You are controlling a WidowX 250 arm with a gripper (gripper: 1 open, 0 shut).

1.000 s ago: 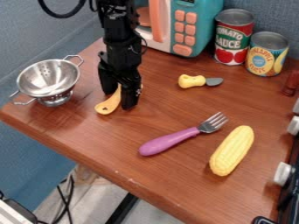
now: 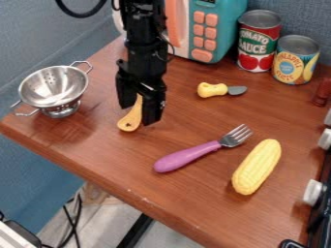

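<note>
The black gripper (image 2: 139,105) points down over a yellow spoon-like utensil (image 2: 128,124) lying on the wooden table (image 2: 181,203) left of centre. Its fingers hide part of the utensil, so whether they hold it cannot be seen. A steel colander (image 2: 52,89) sits to the left. A purple-handled fork (image 2: 188,155) and a corn cob (image 2: 256,167) lie to the right.
A yellow-handled knife (image 2: 214,90), two cans (image 2: 257,48) (image 2: 296,60) and a teal toy microwave (image 2: 207,29) stand toward the back. A stove-like item (image 2: 319,203) is at the right edge. The table's front middle is clear.
The gripper has shifted slightly right and its fingers' position over the utensil differs a little. The other objects are unmoved.
</note>
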